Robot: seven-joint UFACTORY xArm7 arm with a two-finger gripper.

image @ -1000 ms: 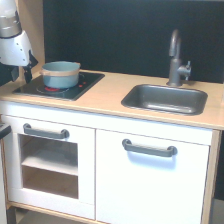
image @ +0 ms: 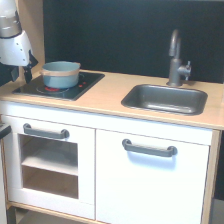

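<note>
A blue-grey pot (image: 61, 78) rests on the black cooktop (image: 88, 88) at the left of the play kitchen. My gripper (image: 20, 74), below a white arm housing at the top left edge, hangs just left of the pot over the cooktop's left side. Its dark fingers are small, and I cannot tell whether they are open or shut.
A steel sink (image: 165, 110) with a faucet (image: 176, 55) sits at the right. The wooden counter (image: 110, 95) is clear between cooktop and sink. Below are an open cubby (image: 50, 158) and a white door (image: 150, 185) with dark handles.
</note>
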